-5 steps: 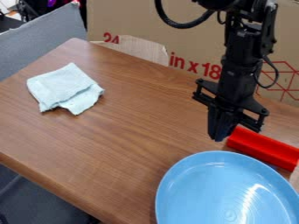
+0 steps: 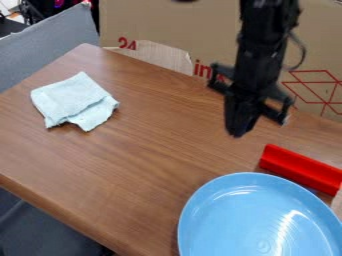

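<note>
My black gripper [image 2: 241, 118] hangs above the wooden table, blurred, up and to the left of a red cylinder [image 2: 301, 169] that lies at the right. It looks shut, with nothing visible between its fingers. A light blue plate [image 2: 257, 225] lies at the front right, just below the cylinder. A folded pale cloth [image 2: 74, 100] lies at the left of the table.
The middle of the wooden table [image 2: 154, 150] is clear. A cardboard box [image 2: 167, 25] stands along the back. A grey padded edge [image 2: 40, 50] runs along the upper left, and the table's edge drops off at the lower left.
My gripper has moved up, and slightly left, away from the red cylinder. The cylinder, plate and cloth have stayed in place.
</note>
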